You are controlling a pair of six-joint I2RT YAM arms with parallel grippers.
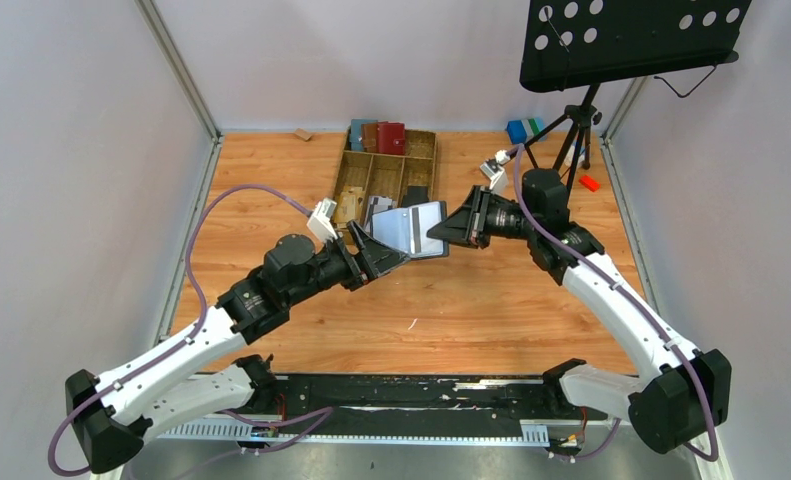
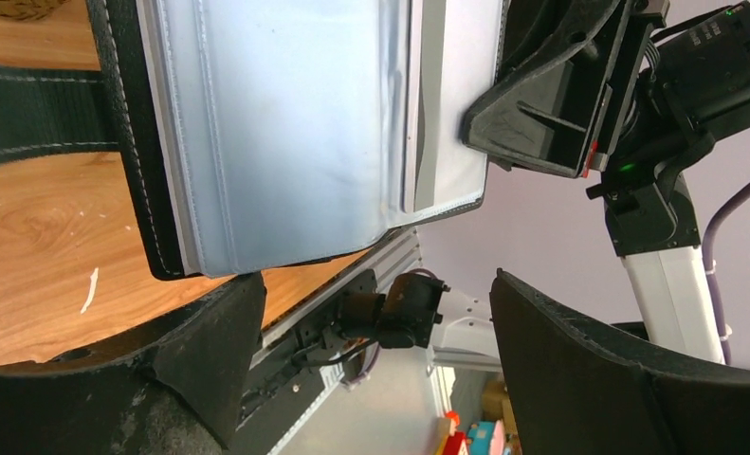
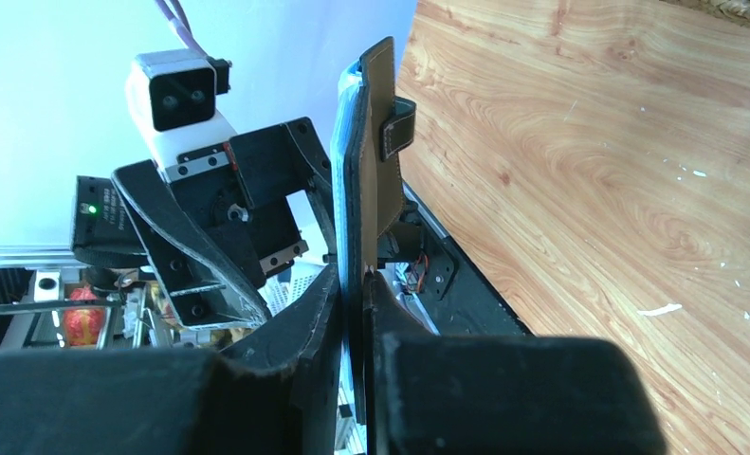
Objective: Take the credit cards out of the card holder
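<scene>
An opened card holder (image 1: 399, 228), dark outside with pale blue and clear sleeves, is held upright in the air by my right gripper (image 1: 439, 232), shut on its side edge. In the left wrist view its sleeves (image 2: 285, 123) face my left gripper, which stands open just short of the holder's edge, with nothing clearly between its fingers. In the right wrist view the holder (image 3: 380, 161) appears edge-on, with a strap on its back. Whether cards sit in the sleeves I cannot tell for certain.
A divided woven basket (image 1: 417, 143) behind the holder contains several wallets and card cases. A black music stand (image 1: 631, 45) stands at the back right, near a blue box (image 1: 521, 131) and a red block (image 1: 589, 183). The front table is clear.
</scene>
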